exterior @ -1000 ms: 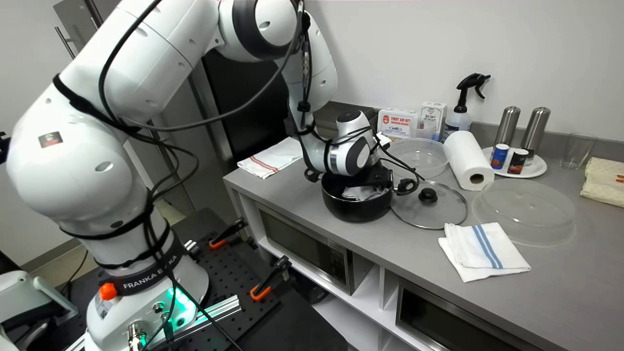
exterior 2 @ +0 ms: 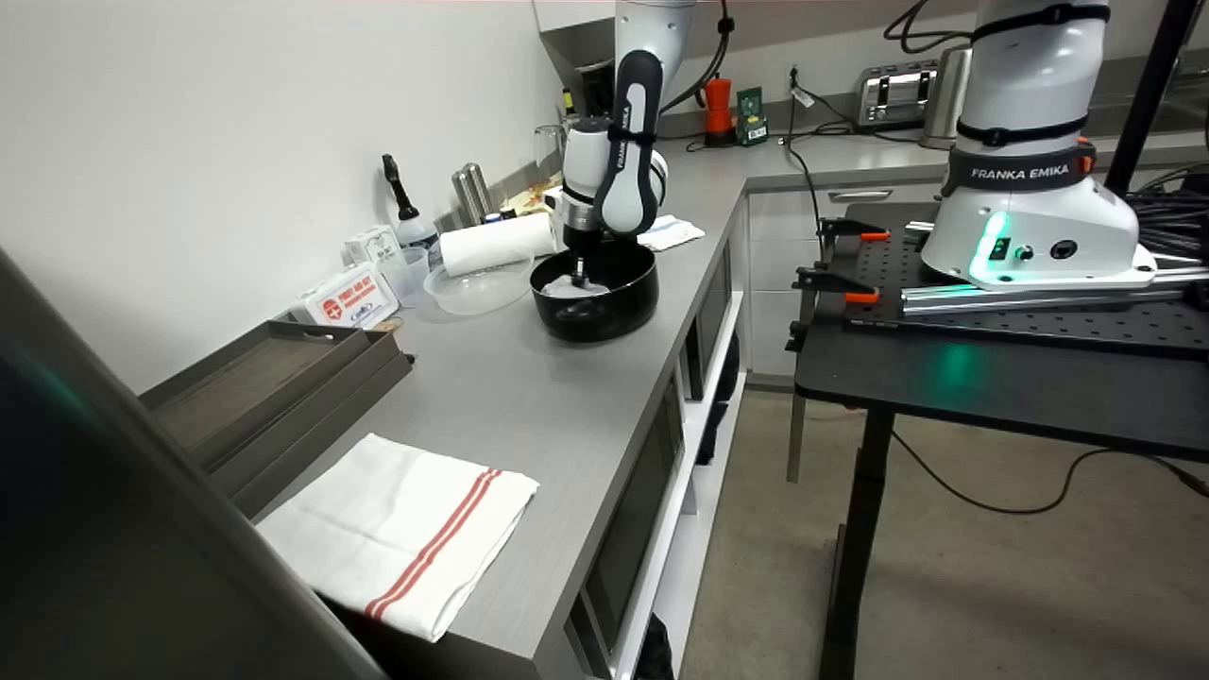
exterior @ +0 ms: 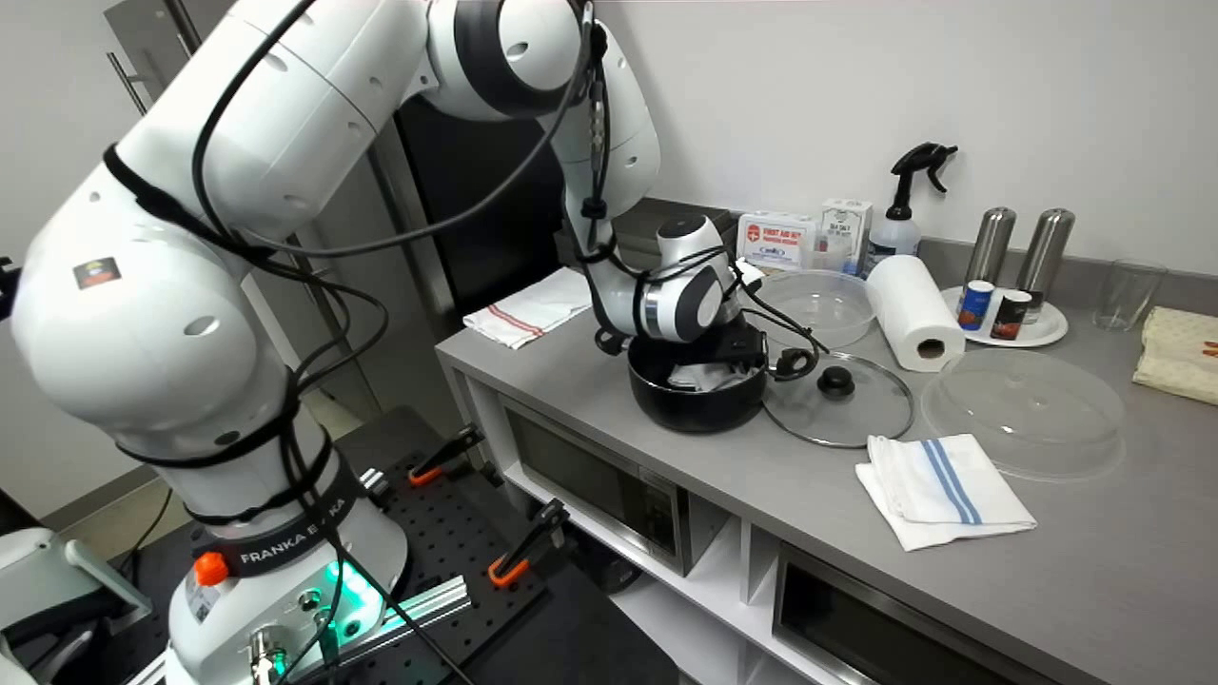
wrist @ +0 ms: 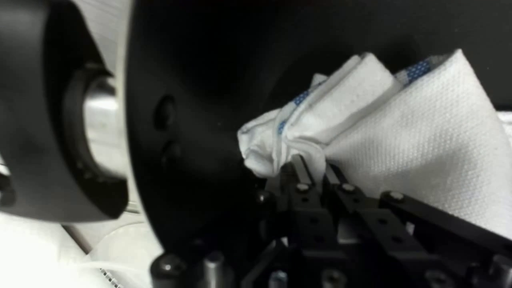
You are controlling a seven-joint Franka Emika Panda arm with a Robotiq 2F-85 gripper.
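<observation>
A white cloth with blue edging (wrist: 413,139) is bunched inside the black pot (exterior: 698,406). My gripper reaches down into that pot and is shut on a fold of the cloth, whose gathered end rises around the fingertips. In the second exterior view the cloth (exterior 2: 574,288) shows pale within the pot (exterior 2: 601,323), below the arm. The glass lid (exterior: 836,400) lies flat on the counter beside the pot.
A folded blue-striped towel (exterior: 945,491) and a clear plastic cover (exterior: 1024,411) lie to the right. Behind are a paper towel roll (exterior: 913,314) and a clear bowl (exterior: 813,308). A red-striped towel (exterior 2: 397,533) rests at the other end; bare counter lies between it and the pot.
</observation>
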